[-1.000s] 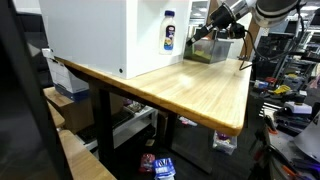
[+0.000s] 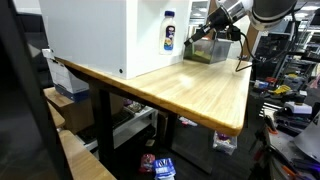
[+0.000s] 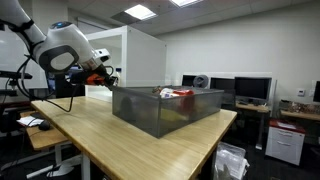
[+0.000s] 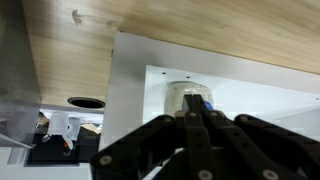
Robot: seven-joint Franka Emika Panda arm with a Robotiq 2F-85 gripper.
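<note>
A white bottle with a blue label and dark cap [image 2: 167,33] stands upright beside the large white box in exterior view 1. In the wrist view, a white rounded thing with a blue edge, likely this bottle [image 4: 175,97], shows partly behind my fingers. My gripper [image 2: 188,42] is to the bottle's right and above the wooden table, apart from it in that view. Its dark fingers appear closed together, with nothing seen between them. Exterior view 2 shows the gripper [image 3: 113,81] beyond the grey bin's near end.
The large white box [image 2: 95,35] rises along one side of the wooden table [image 2: 190,88]. A grey open bin [image 3: 160,110] with red and white items inside occupies the table's other end. Bare wood lies in front of the bottle.
My hand has shifted only slightly near the bottle. The bottle and table have not visibly moved.
</note>
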